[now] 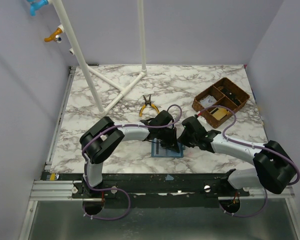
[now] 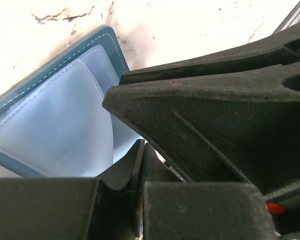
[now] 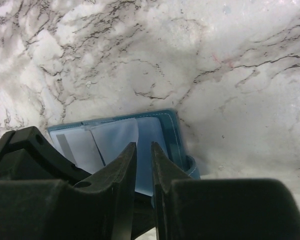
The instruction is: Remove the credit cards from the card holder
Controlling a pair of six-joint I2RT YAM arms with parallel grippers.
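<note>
The blue card holder (image 1: 157,151) lies flat near the front edge of the table, its middle partly hidden under both grippers. In the right wrist view, a pale card with a grey stripe (image 3: 65,146) shows beside the light blue pocket (image 3: 115,137). My left gripper is shut low over the holder, with nothing seen between its fingers. Close beside it, at the holder's right part, my right gripper stands slightly open; blue holder surface shows through the narrow gap. The right gripper's dark fingers (image 2: 205,105) fill much of the left wrist view.
Yellow-handled pliers (image 1: 148,105) lie behind the left arm. A brown divided box (image 1: 200,105) with items stands at the back right. White pipes (image 1: 110,104) occupy the back left. Bare marble lies left and right of the holder.
</note>
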